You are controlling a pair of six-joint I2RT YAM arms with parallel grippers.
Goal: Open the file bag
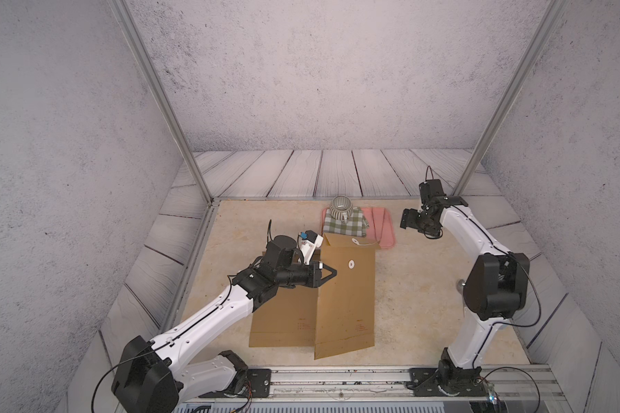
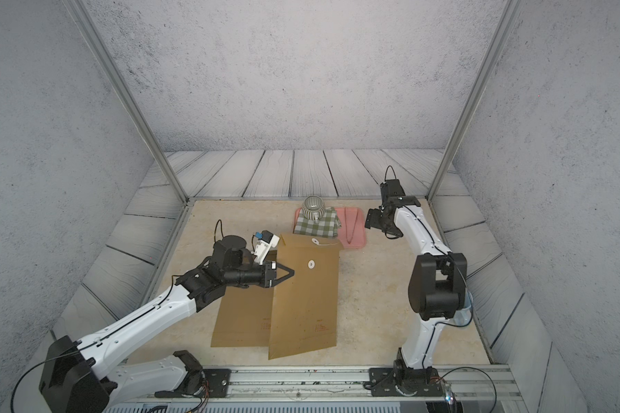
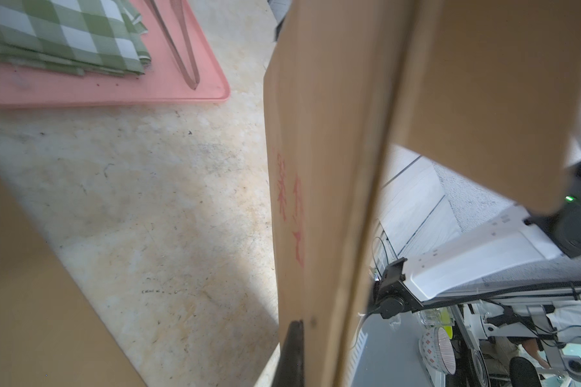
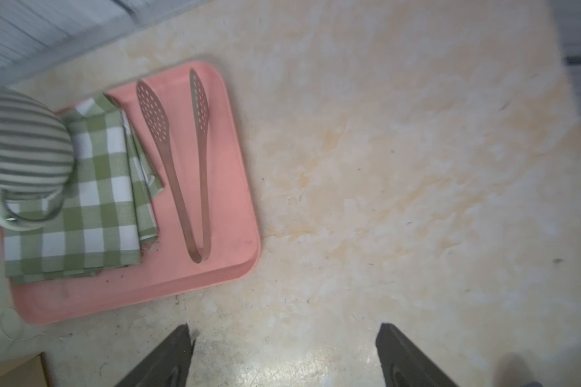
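A brown file bag [image 1: 348,303] is raised and tilted over the middle of the table, its white button [image 1: 351,264] facing up. Its white string [image 1: 365,242] lies loose at the top flap [image 1: 339,240]. My left gripper [image 1: 332,273] is shut on the bag's left edge. In the left wrist view the raised bag [image 3: 316,193] hides most of the fingers, with one dark finger [image 3: 291,361] showing at the bottom. My right gripper is open right of the tray, nothing between its fingers, and apart from the bag.
Another brown bag [image 1: 282,323] lies flat under the left arm. Behind the raised bag, a pink tray [image 1: 387,237] holds a striped cup [image 1: 341,205], a checked cloth [image 1: 351,225] and tongs [image 4: 203,187]. Right of the bag the table is bare except for a light blue mug and a metal spoon beside the right arm.
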